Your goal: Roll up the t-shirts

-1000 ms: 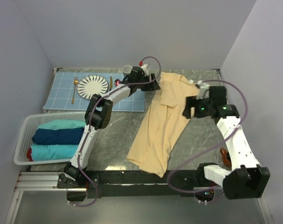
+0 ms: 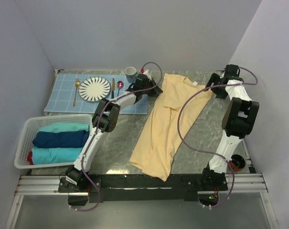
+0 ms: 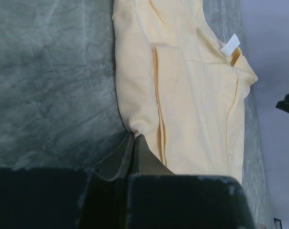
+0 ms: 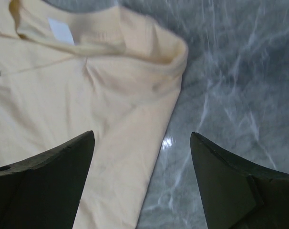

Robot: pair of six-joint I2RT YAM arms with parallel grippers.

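Observation:
A pale yellow t-shirt (image 2: 166, 121) lies lengthwise on the grey marbled table, its sides folded inward and its collar end with a white tag at the back. At its left back edge, my left gripper is shut with its tips on a small pinch of the fabric. My right gripper stands open above the back right corner of the shirt. In the right wrist view, the shirt's corner (image 4: 168, 62) lies between and beyond the fingers, untouched as far as shows.
A white basket (image 2: 21, 143) with several rolled or folded cloths stands at the left. Behind it, a blue mat (image 2: 63, 95) carries a striped plate (image 2: 94, 81) and cutlery, with a mug (image 2: 130, 72) near the left gripper. The right wall is close to the right arm.
My right gripper has moved back and to the right, from over the shirt's right side to its back right corner. The left gripper has closed at the left edge.

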